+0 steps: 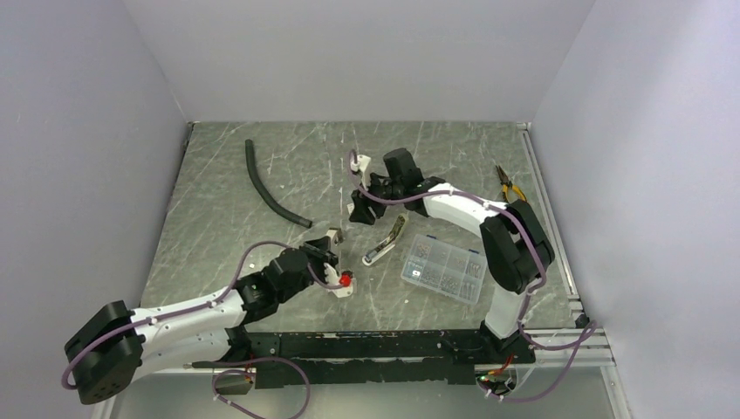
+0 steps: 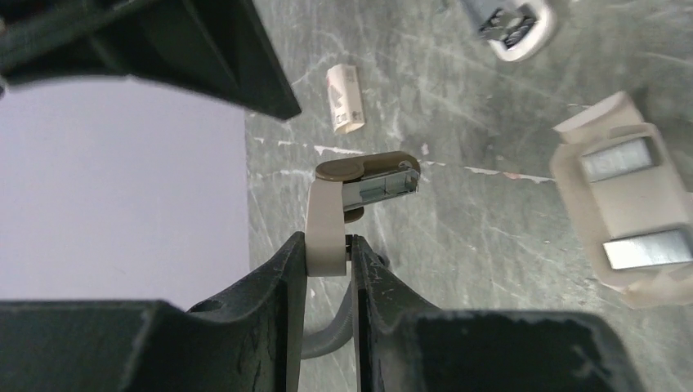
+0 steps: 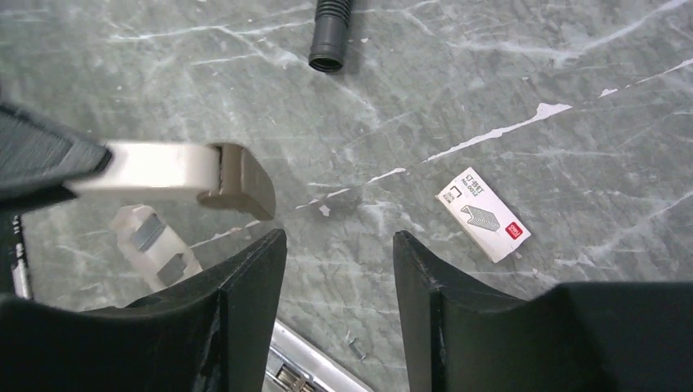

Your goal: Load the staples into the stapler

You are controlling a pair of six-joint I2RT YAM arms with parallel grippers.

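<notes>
My left gripper is shut on a cream-and-brown piece (image 2: 327, 224) with a grey metallic part showing at its brown end; I cannot tell exactly what it is. In the right wrist view this piece (image 3: 172, 167) reaches in from the left. My right gripper stands part open, nothing between its fingers, above the table. Below it, the stapler (image 3: 327, 367) lies opened out; the top view shows its whole length (image 1: 385, 243). An opened white carton (image 2: 629, 196) holds two grey staple blocks. A small printed staple box (image 3: 485, 214) lies flat on the table.
A clear compartment box (image 1: 445, 269) lies right of the stapler. Yellow-handled pliers (image 1: 509, 185) rest at the far right, a black hose (image 1: 262, 188) at the back left. Loose staples (image 3: 355, 347) lie near the stapler. The back middle of the table has my right gripper above it.
</notes>
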